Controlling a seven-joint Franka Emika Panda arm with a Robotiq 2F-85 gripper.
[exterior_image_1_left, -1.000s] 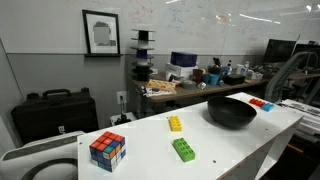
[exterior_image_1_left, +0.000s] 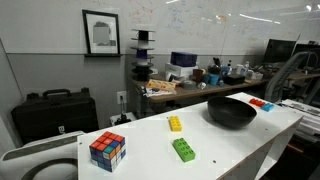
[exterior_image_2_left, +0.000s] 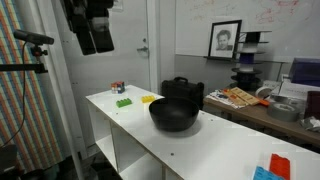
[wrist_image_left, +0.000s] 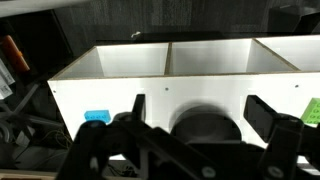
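Observation:
A black bowl (exterior_image_1_left: 232, 115) stands on the white table, in the middle of its length. My gripper is open, its two dark fingers wide apart and nothing between them. In the wrist view the bowl (wrist_image_left: 205, 125) appears below, partly covered by the gripper body. A green block (exterior_image_1_left: 184, 150) and a yellow block (exterior_image_1_left: 175, 124) lie on the table, with a multicoloured cube (exterior_image_1_left: 108, 150) farther along. Toward the opposite end are a red block (exterior_image_2_left: 280, 166) and a blue block (exterior_image_2_left: 265, 174). The dark gripper hangs well above the table in exterior view 2.
A wooden bench (exterior_image_1_left: 190, 94) with assorted items runs behind the table. A black case (exterior_image_1_left: 54, 115) stands beyond it. Open white compartments (wrist_image_left: 210, 58) show under the table's edge. Bare tabletop (exterior_image_2_left: 215, 145) lies between the bowl and the red and blue blocks.

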